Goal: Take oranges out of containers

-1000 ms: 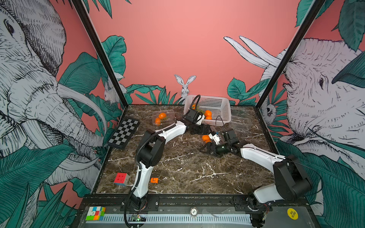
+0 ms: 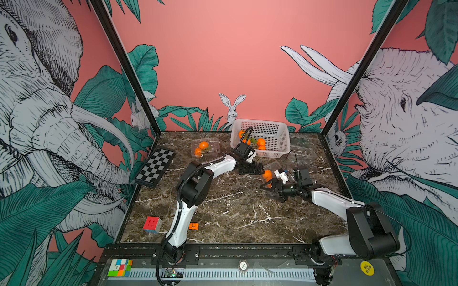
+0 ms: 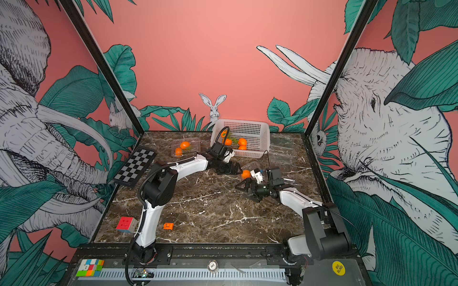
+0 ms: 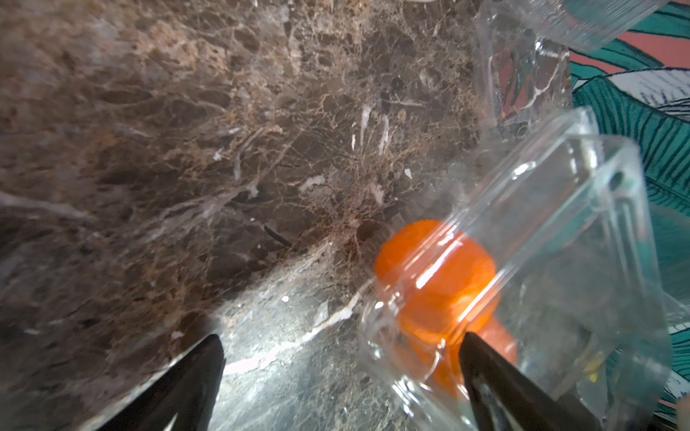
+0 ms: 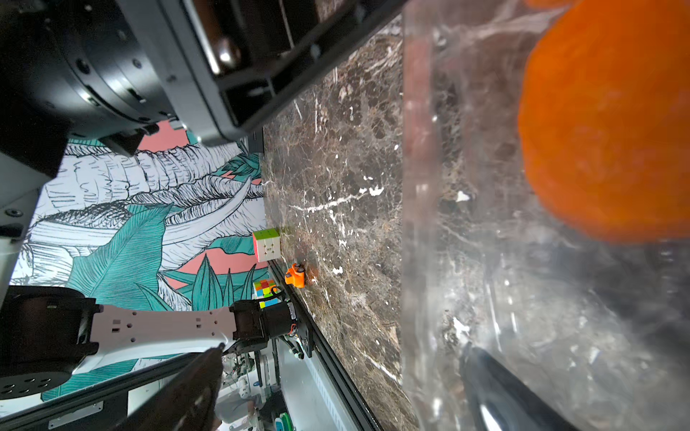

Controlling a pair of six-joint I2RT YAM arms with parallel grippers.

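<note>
A clear plastic container [image 4: 618,172] stands between my two grippers, with an orange [image 4: 431,280] inside and more orange fruit behind it. In the left wrist view my left gripper is open; one finger is at the container's side, the other over bare table. My right gripper is open too, with the container's near wall between its fingers and a large orange [image 5: 611,122] just beyond. Another clear container at back left holds two oranges [image 2: 203,144]. Several oranges [image 2: 261,142] lie in the white basket [image 2: 276,135], part hidden by the left arm.
Empty-looking clear containers [image 2: 305,151] lie at back right. A checkered board [image 2: 156,165] lies along the left side. A red-topped cube [image 2: 151,224] and a small orange item [image 2: 193,226] sit at front left. The front middle of the table is clear.
My right gripper has moved right, and the orange near it has shifted right as well. The left gripper has moved down. The basket and back-left oranges have stayed put.
</note>
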